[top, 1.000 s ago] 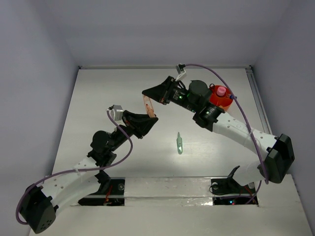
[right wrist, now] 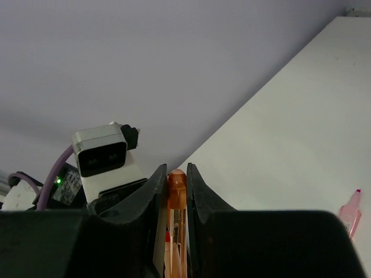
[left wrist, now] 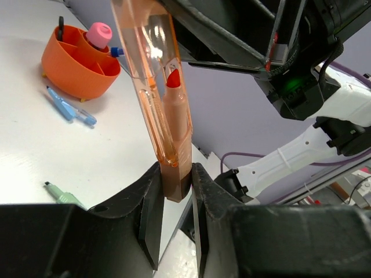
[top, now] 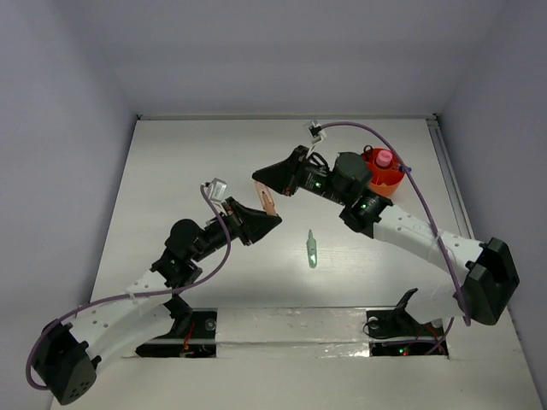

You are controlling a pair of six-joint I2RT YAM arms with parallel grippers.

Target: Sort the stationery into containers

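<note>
An orange marker (top: 265, 198) (left wrist: 174, 124) (right wrist: 177, 194) is held upright between the grippers. My left gripper (top: 272, 220) is shut on its lower end. My right gripper (top: 258, 178) is at its upper end, fingers close around it; whether they grip it is unclear. The orange organizer (top: 386, 178) (left wrist: 75, 72) holds a pink item (top: 384, 158) (left wrist: 98, 36) and dark scissors. A green marker (top: 312, 248) (left wrist: 64, 196) lies on the table, as do blue pens (left wrist: 69, 110). A pink marker (right wrist: 351, 214) shows in the right wrist view.
The white table (top: 179, 154) is largely clear at left and back. Walls surround it, and the right arm reaches over its right side, near the organizer.
Both grippers and the marker between them have shifted slightly toward the front and right of the top view, the marker staying between them.
</note>
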